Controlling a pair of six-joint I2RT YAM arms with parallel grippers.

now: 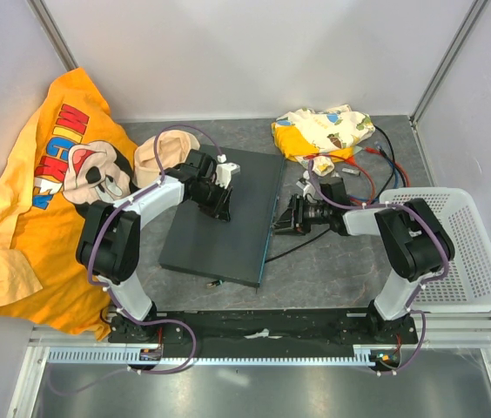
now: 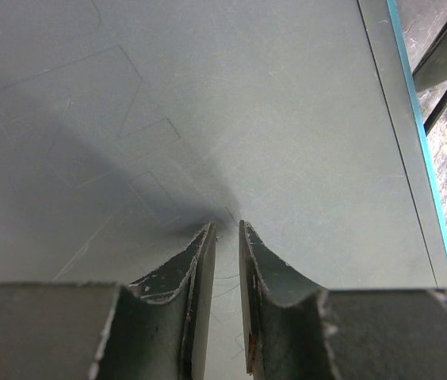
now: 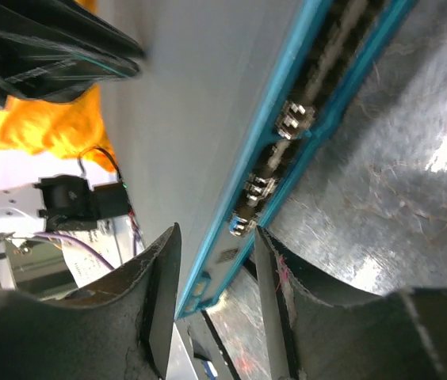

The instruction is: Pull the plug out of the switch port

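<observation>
A large dark switch box (image 1: 206, 257) lies flat on the floor, its blue-edged port side (image 3: 243, 186) facing right, with metal connectors visible in the right wrist view. A black cable (image 1: 305, 243) runs from near that side toward the right; whether a plug sits in a port is unclear. My left gripper rests its fingertips on the box top, slightly apart with nothing between them. My right gripper is beside the port side, fingers open, the connectors beyond its tips.
An orange cloth (image 1: 19, 218) covers the left side. A white basket (image 1: 480, 252) stands at the right, coloured cables and a patterned cloth (image 1: 324, 131) at the back. Bare floor (image 1: 332, 283) lies in front of the right arm.
</observation>
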